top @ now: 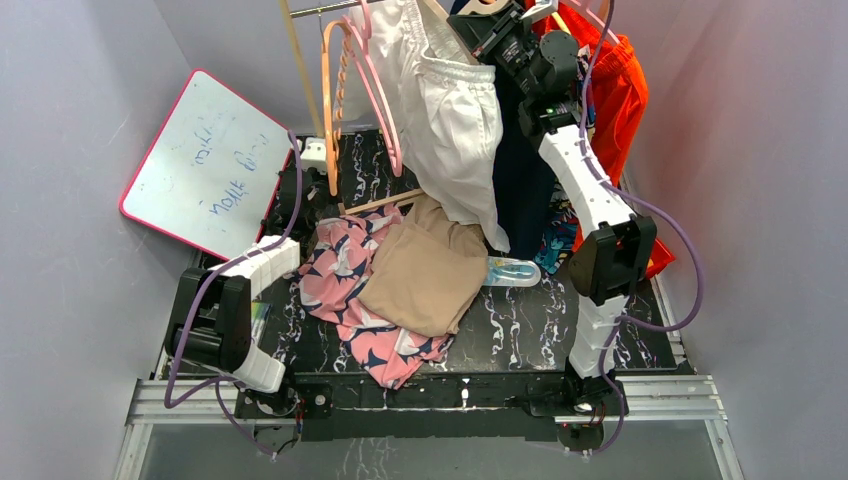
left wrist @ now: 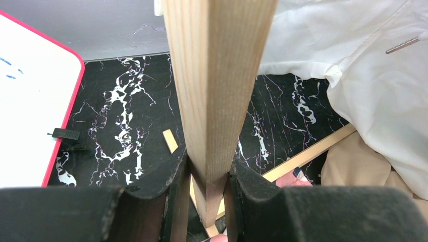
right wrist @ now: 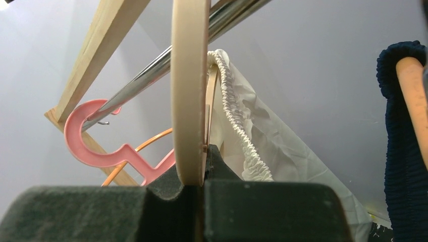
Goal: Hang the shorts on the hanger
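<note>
White shorts (top: 455, 130) hang from a cream hanger (right wrist: 190, 96) at the top middle of the top view. In the right wrist view their gathered waistband (right wrist: 237, 118) drapes over the hanger's far arm. My right gripper is shut on that hanger, which stands edge-on and crosses in front of the metal rod (right wrist: 146, 75). Whether its hook is over the rod I cannot tell. My left gripper is shut on the rack's wooden post (left wrist: 214, 96), left of the shorts in the left wrist view.
A pink hanger (top: 378, 95) and an orange hanger (top: 331, 110) hang to the left. Navy clothing (top: 520, 170) and orange-red shorts (top: 620, 100) hang to the right. Tan shorts (top: 430, 275) lie over patterned pink cloth (top: 335, 270) below. A whiteboard (top: 205, 160) leans at left.
</note>
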